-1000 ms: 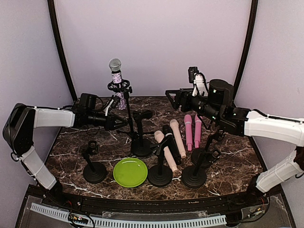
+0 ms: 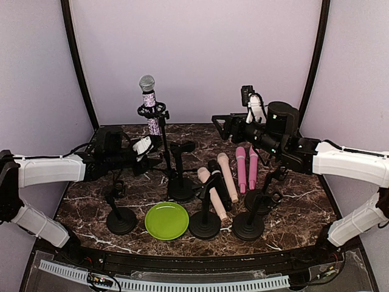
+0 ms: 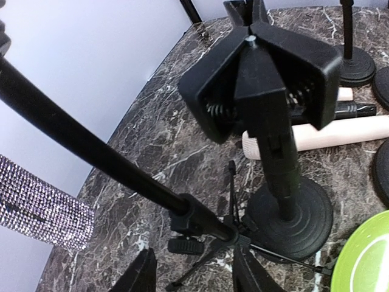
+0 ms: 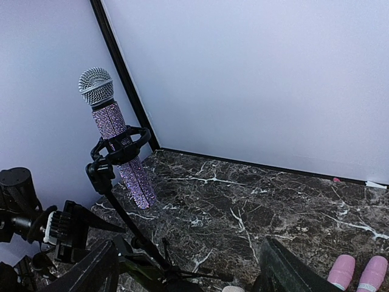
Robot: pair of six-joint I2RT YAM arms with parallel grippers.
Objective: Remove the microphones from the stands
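A glittery microphone (image 2: 149,91) (image 4: 111,121) with a silver head is held upright in the ring holder of a tall black stand (image 2: 164,137) (image 3: 121,164). My left gripper (image 2: 149,161) is low beside the stand's pole, left of it and below the microphone, its fingers apart with nothing seen between them. The microphone's glittery body (image 3: 42,204) shows at the left of the left wrist view. My right gripper (image 2: 222,125) is raised to the right of the microphone, fingers open and empty.
Several other black stands (image 2: 121,222) fill the front and middle. A green plate (image 2: 167,220) lies at the front, with pink (image 2: 240,167) and cream microphones (image 2: 209,194) and a black one lying on the marble table. The back left of the table is fairly clear.
My left arm has shifted and its gripper has turned, sitting slightly lower beside the pole. The right arm and the microphone have stayed put.
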